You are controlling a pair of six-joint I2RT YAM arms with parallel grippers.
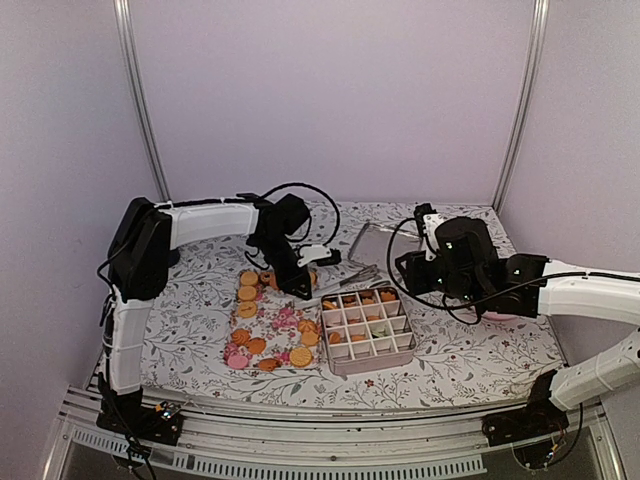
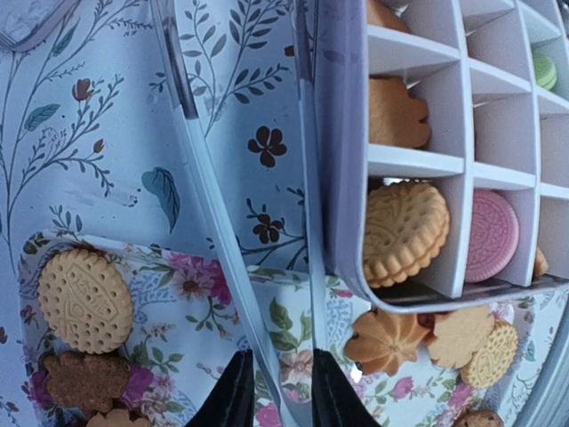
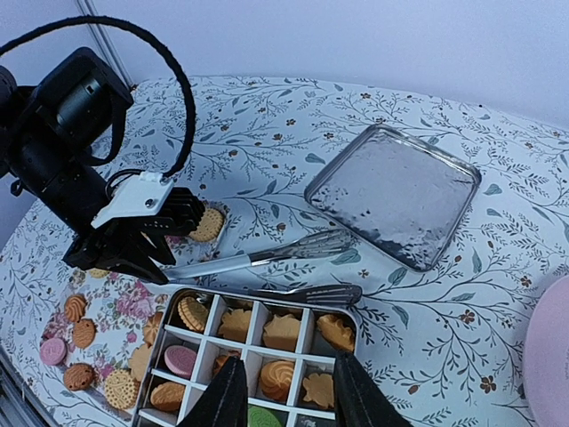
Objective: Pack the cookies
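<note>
Steel tongs [image 2: 218, 231] lie along the back of the compartment box, their handle end over the cookie tray. My left gripper [image 1: 300, 285] is over their handle end, fingers apart; whether it touches them is unclear. Cookies [image 2: 86, 300] of several shapes lie on the floral tray [image 1: 275, 330], and others sit in the box's white compartments. My right gripper [image 1: 412, 270] is raised right of the box; its fingers show at the bottom of its wrist view, and whether anything is between them is unclear.
An empty metal tray [image 3: 391, 196] lies at the back right. A pink round object [image 3: 556, 347] is at the right. The cloth at the back middle is mostly clear.
</note>
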